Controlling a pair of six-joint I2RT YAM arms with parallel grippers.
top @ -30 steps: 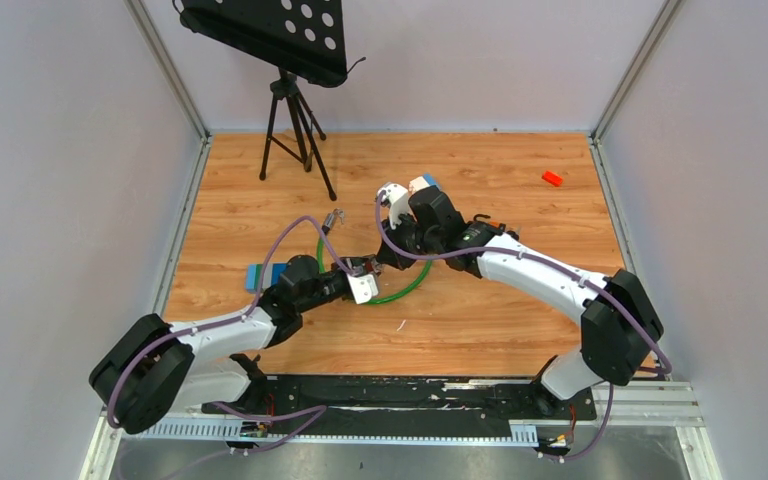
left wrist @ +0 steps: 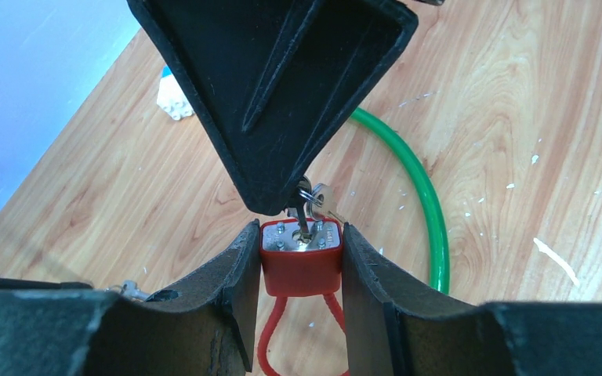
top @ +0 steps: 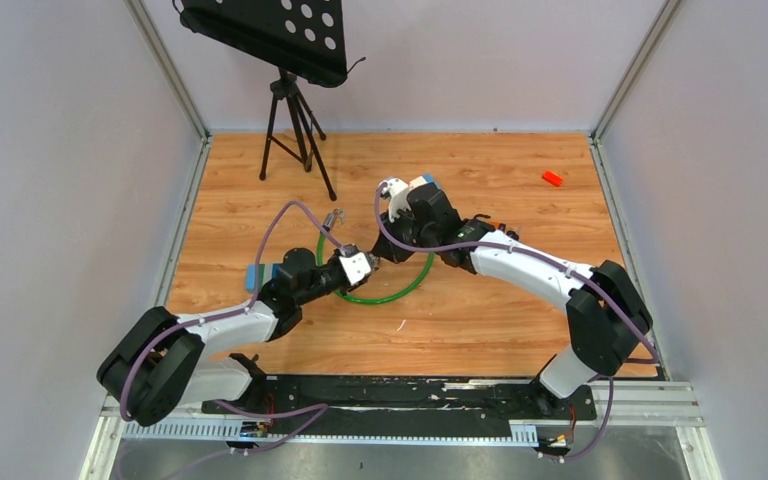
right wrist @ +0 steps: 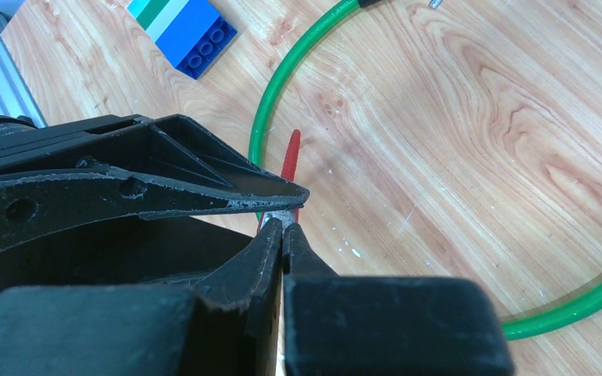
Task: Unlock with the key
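A padlock with a red body (left wrist: 302, 274) and metal keyhole face is pinched in my left gripper, shut on its two sides. Its red shackle (left wrist: 270, 325) hangs below, both legs running up to the body. A key (left wrist: 302, 218) stands upright with its lower end at the keyhole; how deep it sits cannot be made out. A ring with a second key (left wrist: 322, 200) hangs beside it. My right gripper is shut, its black tip right beside the key's upper part. Whether the key lies between those fingers is hidden.
A green hose (top: 385, 299) curves across the table under both grippers. Blue, white and green bricks (right wrist: 182, 31) lie to the left, a red brick (top: 552, 178) far right. A black music stand (top: 290, 85) stands at the back. The front right table is clear.
My left gripper has shifted slightly back and left with the padlock. The right gripper moved a little left. Both grippers stay close together.
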